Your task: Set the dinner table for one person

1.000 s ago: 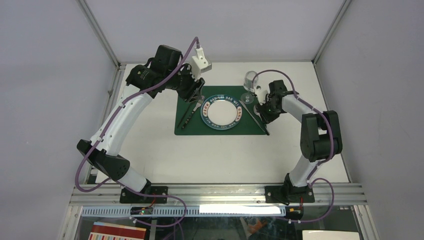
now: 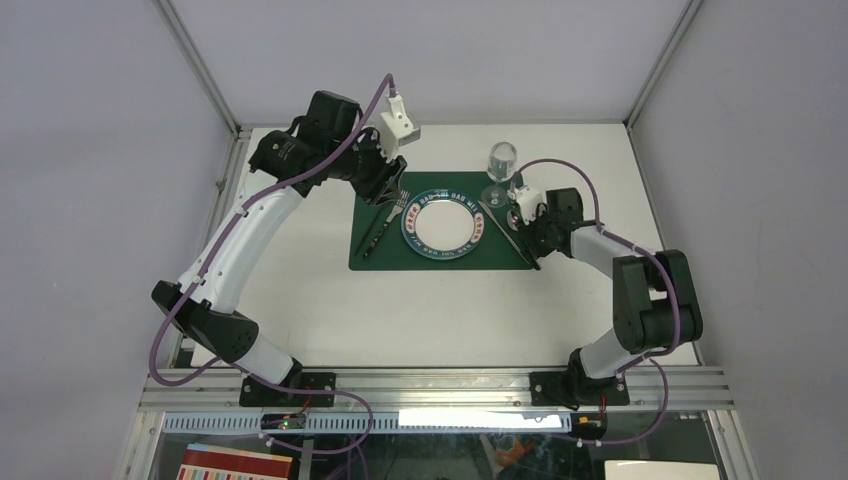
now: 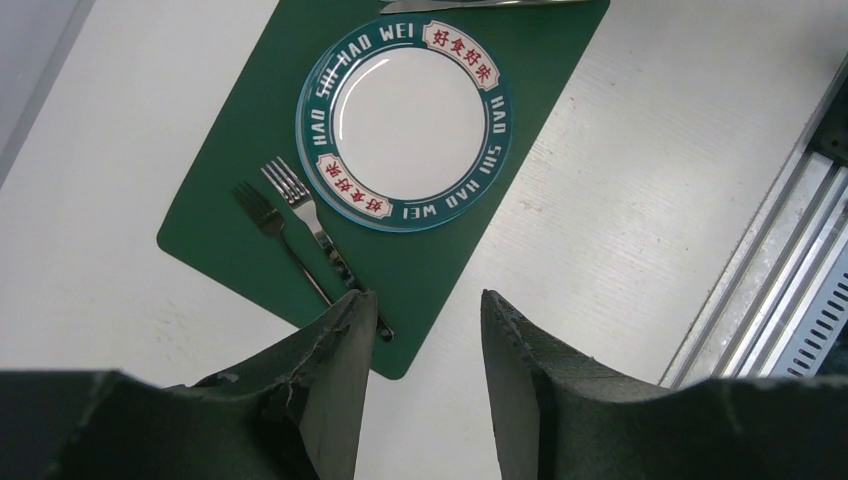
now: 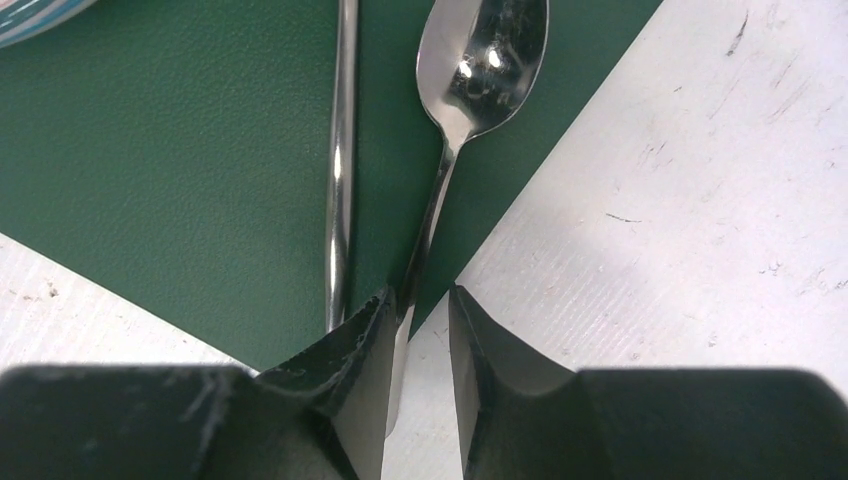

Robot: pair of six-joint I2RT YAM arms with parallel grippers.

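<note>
A white plate with teal rim [image 2: 442,222] is centred on the green mat [image 2: 370,260]. Two forks, one silver [image 3: 304,208] and one dark [image 3: 266,222], lie left of it. Right of it lie a knife [image 4: 340,200] and a spoon [image 4: 480,60], whose handle crosses the mat's edge. A glass [image 2: 501,165] stands at the back right. My left gripper is open above the mat's left side, nothing between its fingers. My right gripper is open low at the spoon's handle, beside its lower end.
The white table [image 2: 420,315] is clear in front of the mat and at both sides, apart from my arms. Walls and metal rails border it.
My right arm has shifted slightly toward the front and right, around the spoon's handle end. My left arm is almost unmoved.
</note>
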